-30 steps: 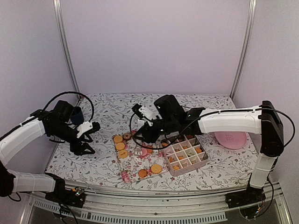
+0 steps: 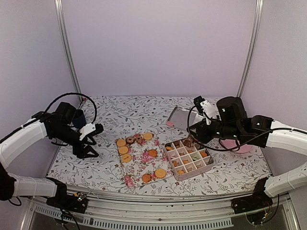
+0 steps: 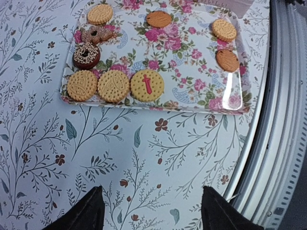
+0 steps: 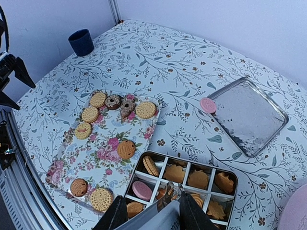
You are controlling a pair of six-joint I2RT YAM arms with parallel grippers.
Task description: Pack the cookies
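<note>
The floral tray (image 2: 144, 170) holds round cookies, doughnut shapes and oval cookies (image 4: 126, 149). Right of it is the divided box (image 2: 194, 170), its compartments holding leaf cookies, a pink cookie (image 4: 142, 190) and others. My left gripper is open and empty at the far left above the table. My right gripper is above the box, shut on a silver utensil, probably a spatula, whose far part is hidden in the wrist view.
A metal tray (image 4: 247, 115) with a pink cookie (image 4: 207, 105) on its rim lies behind the box. A dark cup (image 4: 81, 43) stands back left, a pink plate (image 4: 297, 215) at the right. The back of the table is largely clear.
My right gripper has moved right from over the floral tray to over the box, carrying the utensil. The left arm has stayed still.
</note>
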